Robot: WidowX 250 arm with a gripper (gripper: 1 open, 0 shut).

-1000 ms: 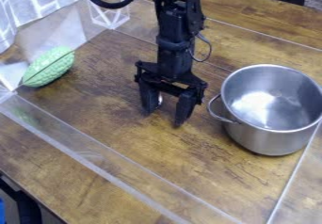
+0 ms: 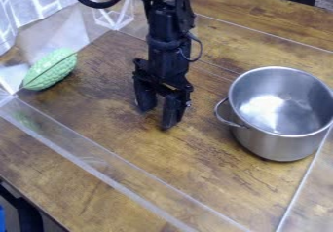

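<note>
The black robot arm reaches down from the top centre, its gripper point(image 2: 162, 103) low over the middle of the wooden table. Its dark fingers are apart, with nothing between them. A steel pot point(image 2: 278, 112) with a side handle stands to the gripper's right. A green, ribbed oblong object point(image 2: 50, 70) lies at the left.
Clear plastic strips or edges run along the left and right of the table point(image 2: 156, 182). Bare wood fills the foreground and the back right.
The gripper has shifted a little to the left, away from the pot, and turned. The pot and green object have not moved.
</note>
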